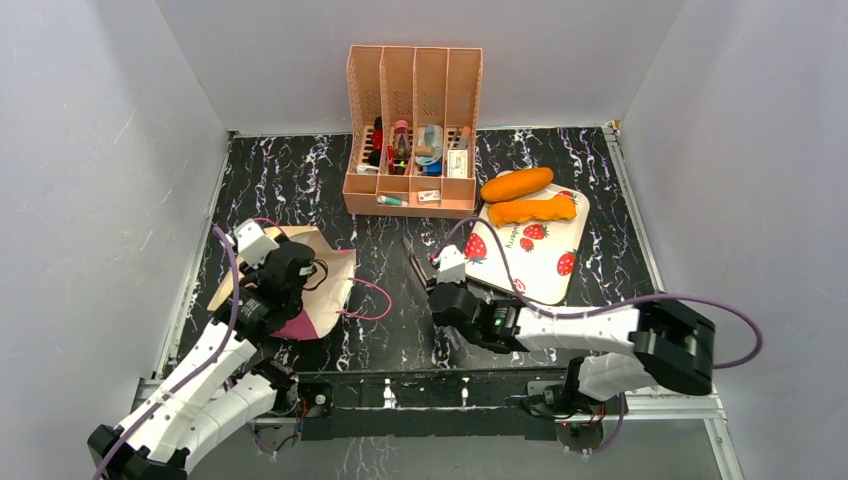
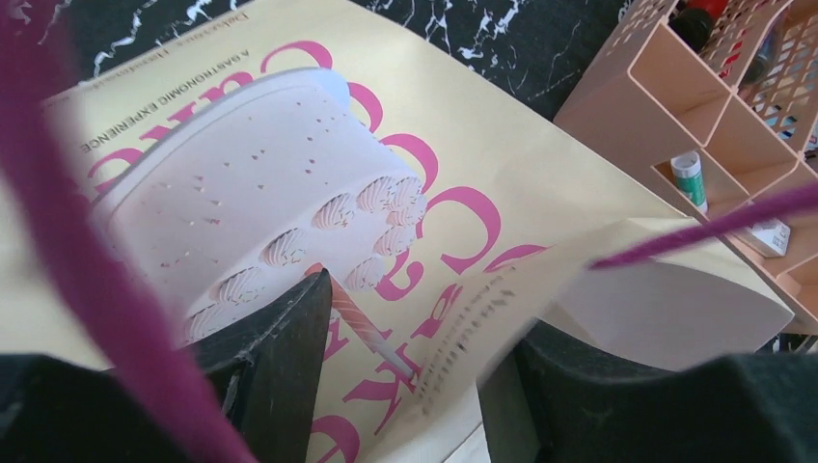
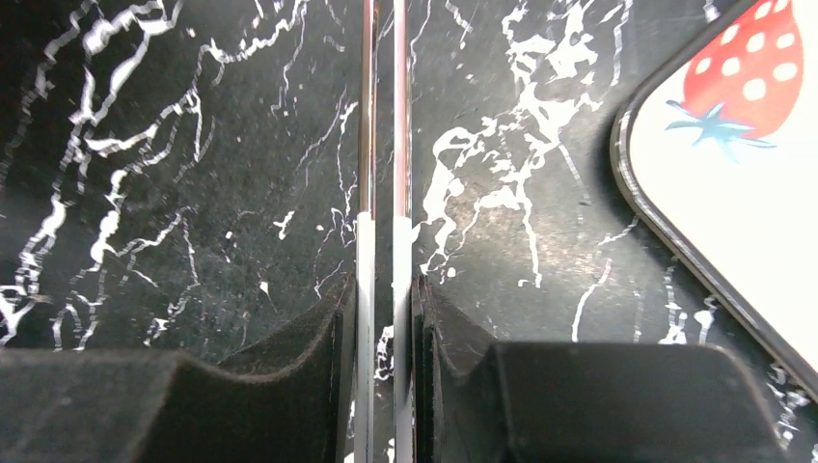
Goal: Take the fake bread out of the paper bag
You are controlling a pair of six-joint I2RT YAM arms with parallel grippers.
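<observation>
The cream paper bag (image 1: 325, 290) with pink handles lies at the left. My left gripper is over it with fingers apart; in its wrist view the bag's printed side (image 2: 482, 164) fills much of the frame, a flap standing between the fingers. My right gripper, left of the strawberry tray (image 1: 540, 265), is shut on two thin metallic strips (image 3: 401, 174), which look like tongs. An orange fake bread loaf (image 1: 516, 183) and an orange piece (image 1: 532, 210) lie on the tray.
A pink organizer (image 1: 412, 205) with small items stands at the back centre. Bare marble surface (image 1: 610, 320) lies right of the tray. Grey walls enclose the back and sides.
</observation>
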